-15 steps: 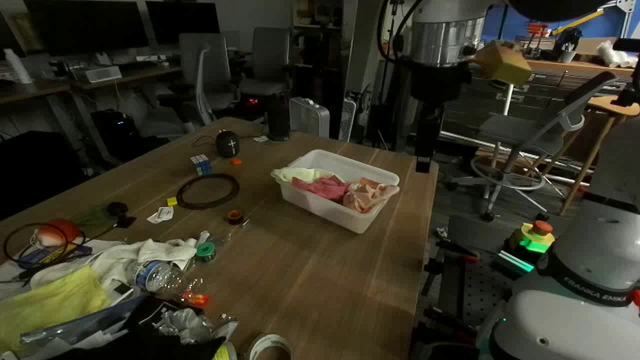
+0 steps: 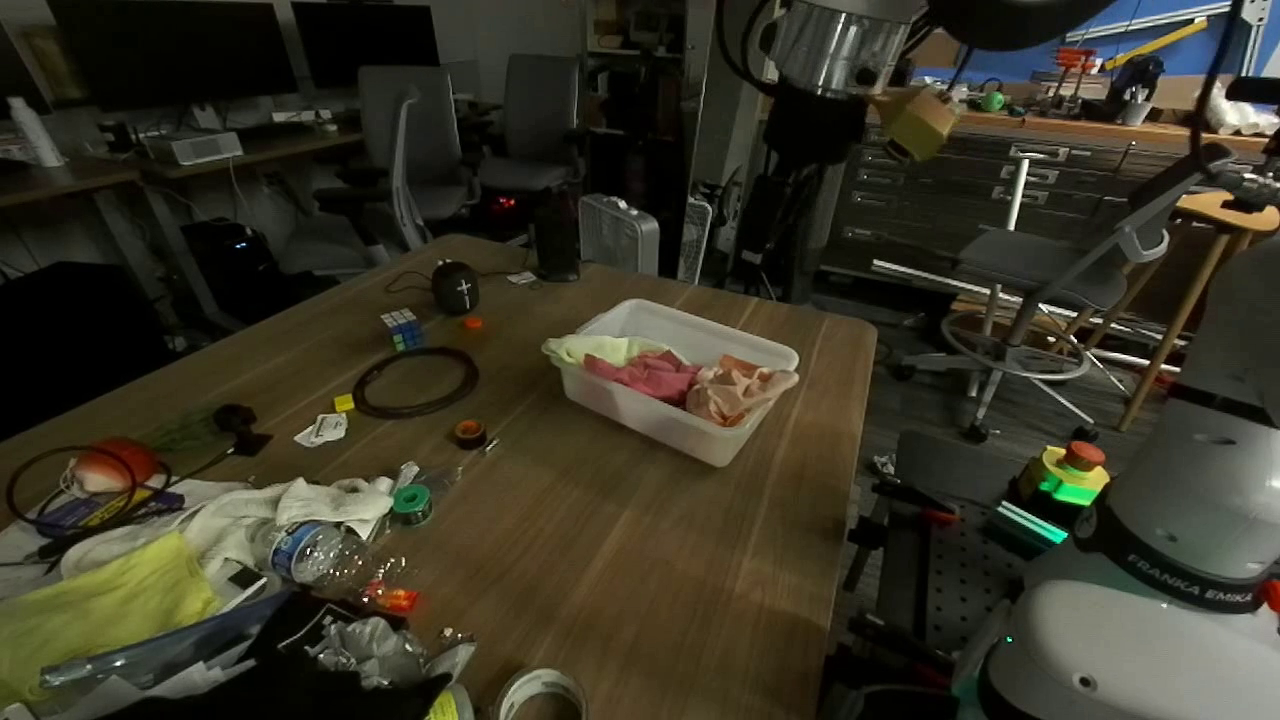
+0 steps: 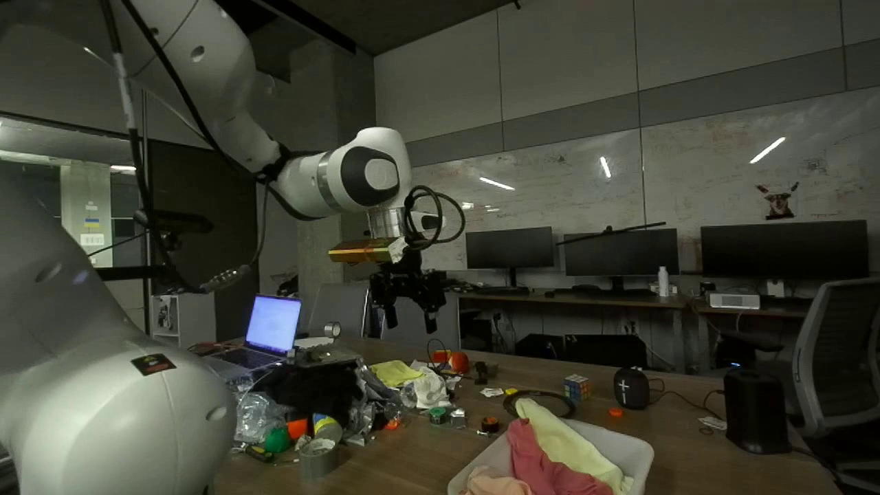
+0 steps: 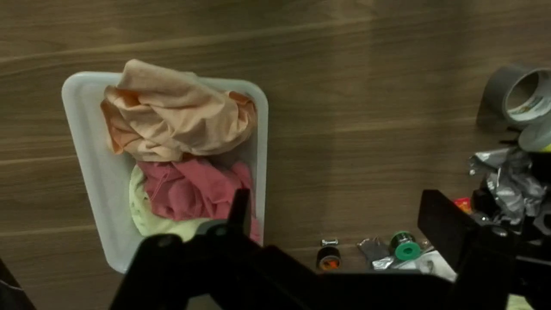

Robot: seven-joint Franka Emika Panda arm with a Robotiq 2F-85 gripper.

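Observation:
High over the table hangs my gripper (image 3: 410,324), its fingers spread apart and nothing between them. Seen from the wrist, the open gripper has one finger over the edge of the white bin (image 4: 261,155) and the other toward the clutter. The bin holds a peach cloth (image 4: 175,113), a pink cloth (image 4: 191,188) and a pale yellow-green cloth (image 4: 147,214). In the first exterior view the same bin (image 2: 642,415) stands near the table's far right part, with the peach cloth (image 2: 732,390) draped at its near right end.
Clutter covers the table's left side: a yellow cloth (image 2: 114,606), a plastic bottle (image 2: 314,552), foil and black fabric. A black cable coil (image 2: 416,412), a Rubik's cube (image 2: 402,329) and a speaker (image 2: 456,288) lie farther back. Bare wood surrounds the bin's near side.
My arm has risen and shifted left in the first exterior view, in over the table. The bin and its cloths have not moved.

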